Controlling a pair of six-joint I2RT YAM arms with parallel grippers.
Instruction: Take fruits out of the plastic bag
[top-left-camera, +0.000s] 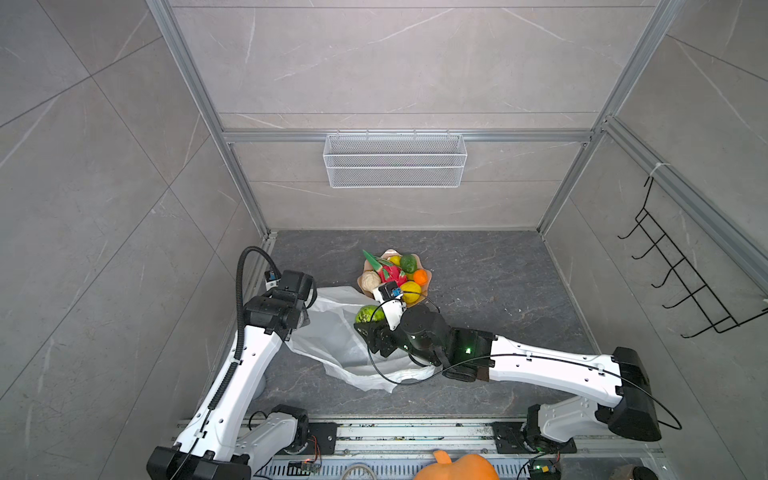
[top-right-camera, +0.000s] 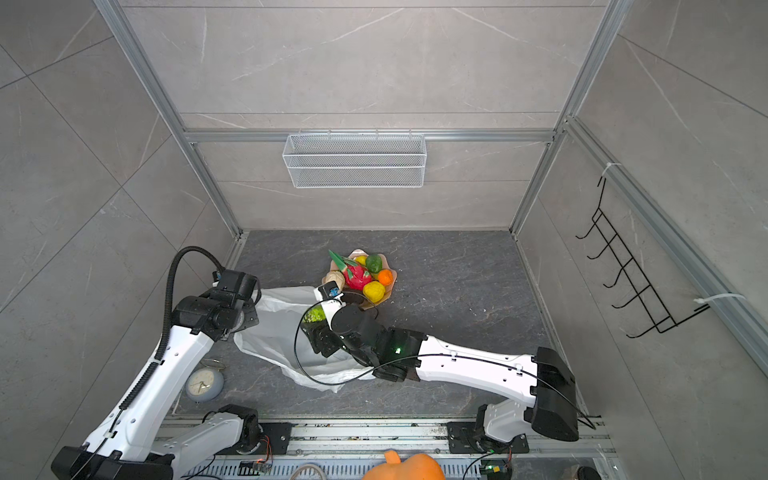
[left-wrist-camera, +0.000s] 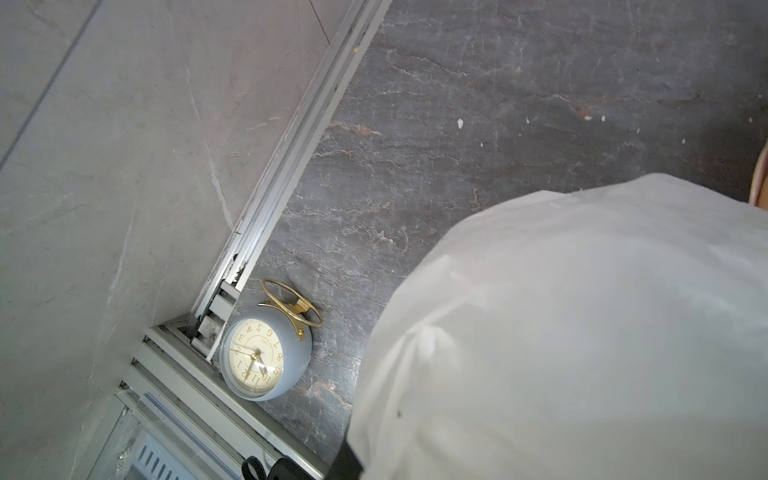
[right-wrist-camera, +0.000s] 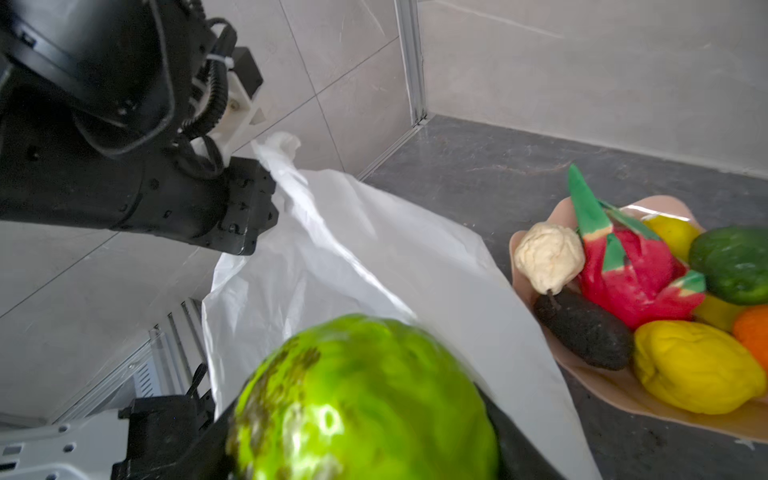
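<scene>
A round green mottled fruit (right-wrist-camera: 364, 400) is held between the fingers of my right gripper, close up in the right wrist view. The top left view places that fruit (top-left-camera: 368, 313) above the white plastic bag (top-left-camera: 320, 332), just in front of the bowl. My left gripper is shut on the bag's rim at the left, pulling the film up. In the left wrist view the pale bag (left-wrist-camera: 576, 336) covers the lower right and hides the fingers there. The bag's inside is mostly out of sight.
A pinkish bowl (right-wrist-camera: 588, 380) behind the bag holds a dragon fruit (right-wrist-camera: 632, 276), a yellow fruit (right-wrist-camera: 696, 366), a dark avocado (right-wrist-camera: 585, 329) and several others. A grey clock (left-wrist-camera: 264, 352) stands at the left front corner. The table's right side is clear.
</scene>
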